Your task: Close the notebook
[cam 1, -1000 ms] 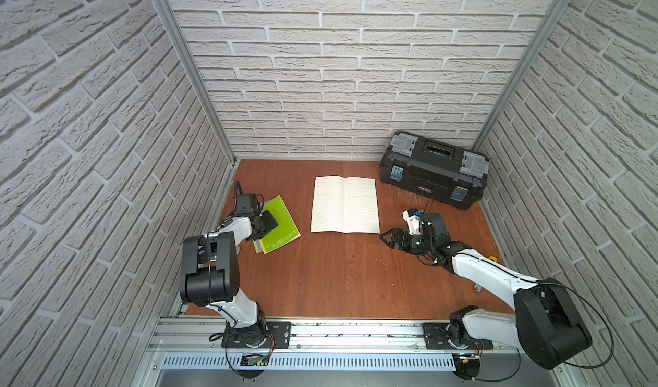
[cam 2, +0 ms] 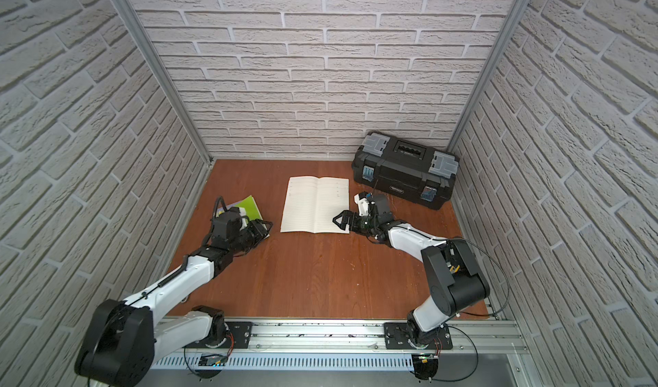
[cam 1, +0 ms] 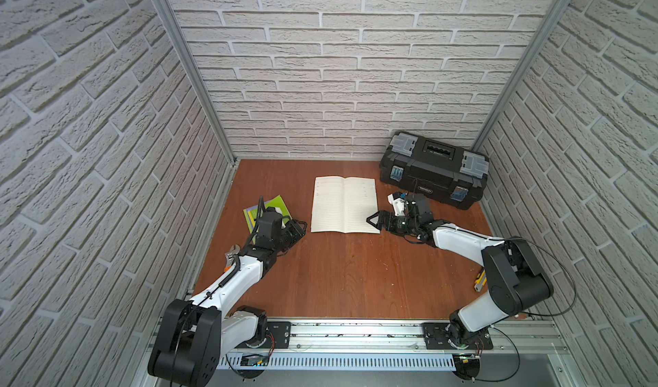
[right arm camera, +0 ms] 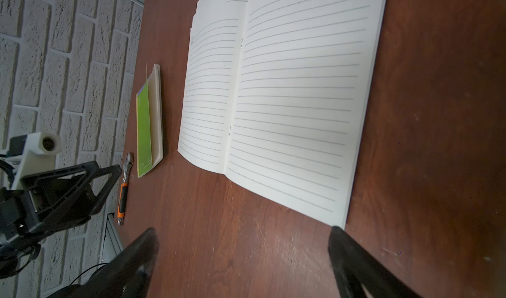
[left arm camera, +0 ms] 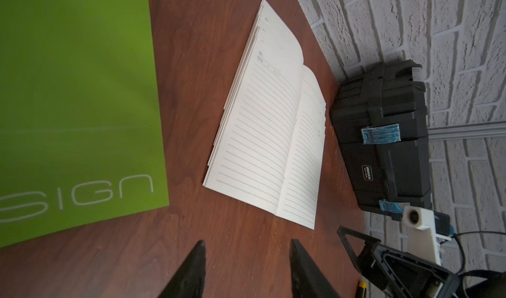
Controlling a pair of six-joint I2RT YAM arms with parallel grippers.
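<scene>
An open notebook with lined white pages (cam 1: 332, 204) lies flat on the middle of the wooden table, also seen in both wrist views. My right gripper is open at its front right corner, with nothing visible between its fingers. My left gripper stands open to the left of the notebook, beside a green booklet (left arm camera: 73, 97), with bare wood showing between its fingertips.
A black toolbox (cam 1: 431, 167) stands at the back right against the wall. An orange-handled wrench (right arm camera: 123, 192) lies at the left edge, a yellow-handled tool (cam 1: 480, 280) at the right. The front middle of the table is clear.
The notebook lies unchanged.
</scene>
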